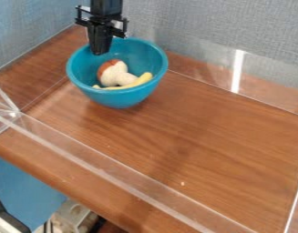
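Note:
A blue bowl (145,91) rests on the wooden tabletop toward the back left. Inside it are a white object with a red part (115,73) and a yellow curved piece (141,79). My black gripper (98,45) hangs over the bowl's back-left rim, shut, with nothing visible between its fingers.
Bare wood (212,146) fills the right and front of the table. Clear plastic edging runs along the front and sides, and grey padded walls stand behind and at the left.

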